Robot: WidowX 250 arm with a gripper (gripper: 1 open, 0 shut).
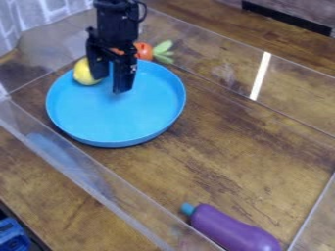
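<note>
My gripper (pixel 113 61) is open over the back of a blue plate (pixel 116 118), its dark fingers reaching down to the plate's rear part. A yellow object (pixel 84 73) lies at the plate's back left, just left of the fingers and partly hidden by them. Behind the plate, right of the gripper, is an orange vegetable with green leaves (pixel 144 51), partly hidden.
A purple eggplant toy (pixel 233 227) lies at the front right. A blue item (pixel 11 235) shows at the bottom left corner. Clear walls border the wooden surface (pixel 222 137), whose right middle is free.
</note>
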